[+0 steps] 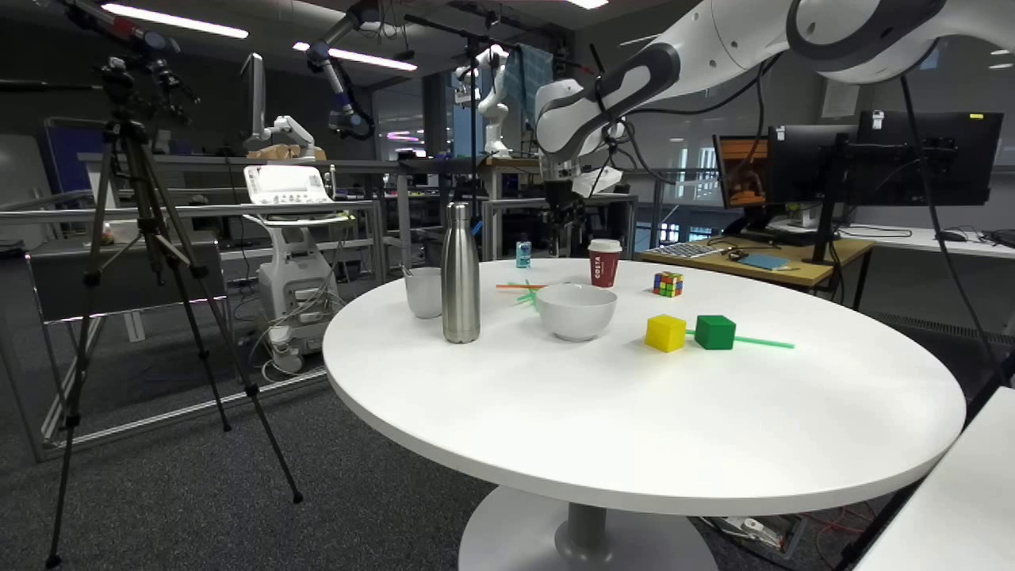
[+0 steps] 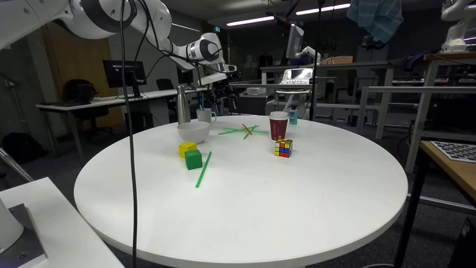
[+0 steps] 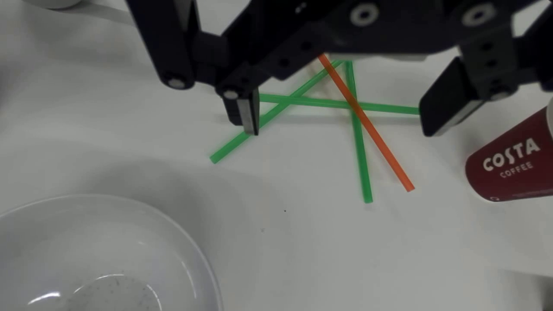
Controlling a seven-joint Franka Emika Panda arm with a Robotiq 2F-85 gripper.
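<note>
My gripper is open over the table, its two fingertips wide apart with nothing held. Below the fingers, in the wrist view, several green straws and an orange straw lie crossed on the white surface. The gripper hangs above the far side of the table in the second exterior view, clear of the tabletop. A red Costa cup is near the right finger. To the lower left sits a white bowl; only specks show on its visible floor.
A steel bottle and a grey mug stand left of the bowl. Yellow and green cubes sit beside a lone green straw. A puzzle cube lies near the cup; the table's front is bare.
</note>
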